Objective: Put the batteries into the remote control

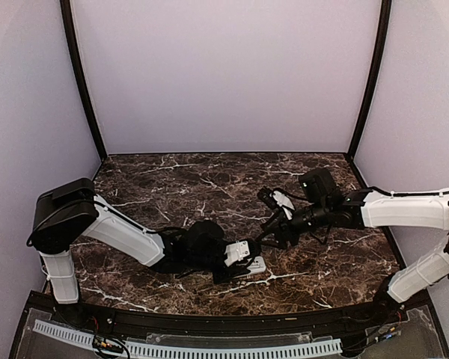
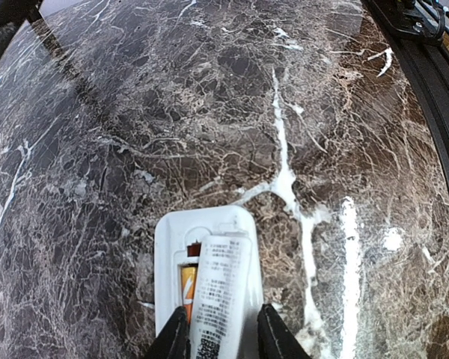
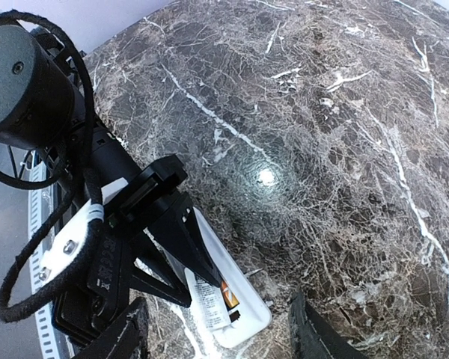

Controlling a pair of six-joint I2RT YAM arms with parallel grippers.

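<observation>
The white remote control (image 2: 165, 239) lies on the marble table with its battery bay facing up. An orange and dark battery (image 2: 188, 284) shows in the bay. Beside it a pale piece with fine print (image 2: 223, 277) covers part of the bay; whether it is fixed cannot be told. My left gripper is over the remote, its fingers apart on either side of this piece. In the right wrist view the left fingertips (image 3: 209, 273) reach down at the bay. My right gripper stands open and empty, up and to the right of the remote.
The marble table (image 1: 187, 183) is bare behind both arms and at the front right. A dark frame edge (image 1: 209, 321) runs along the front. Both arms are close together around the remote.
</observation>
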